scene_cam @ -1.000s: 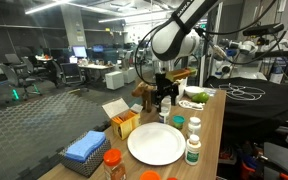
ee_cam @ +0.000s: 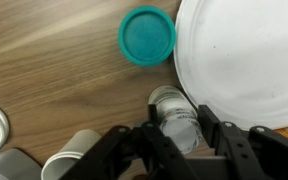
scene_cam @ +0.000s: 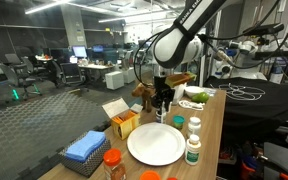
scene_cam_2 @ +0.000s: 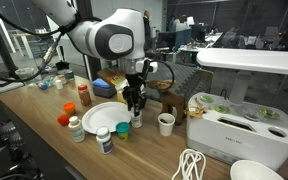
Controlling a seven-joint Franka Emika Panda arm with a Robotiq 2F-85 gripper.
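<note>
A white bottle (ee_cam: 181, 128) is held upright between the dark fingers of my gripper, which is shut on it. In the second exterior view the bottle (scene_cam_2: 138, 117) sits low beneath my gripper (scene_cam_2: 137, 101), just beside the white plate (scene_cam_2: 104, 117). The first exterior view has my gripper (scene_cam: 162, 104) over the bottle (scene_cam: 161, 116), behind the plate (scene_cam: 156, 145). Whether the bottle's base touches the table cannot be told.
Close by stand a teal cup (ee_cam: 147, 36) and a white cup (scene_cam_2: 166, 124). Several jars, including an orange-red one (scene_cam: 114, 164), line the plate's other side. An open orange box (scene_cam: 122, 117) and a blue-grey block (scene_cam: 84, 146) lie at the left. A white cable (scene_cam_2: 192, 162) lies loose.
My gripper has come down slightly and shifted a little to the left in the first exterior view, the bottle staying below it. The plate and other objects have not moved.
</note>
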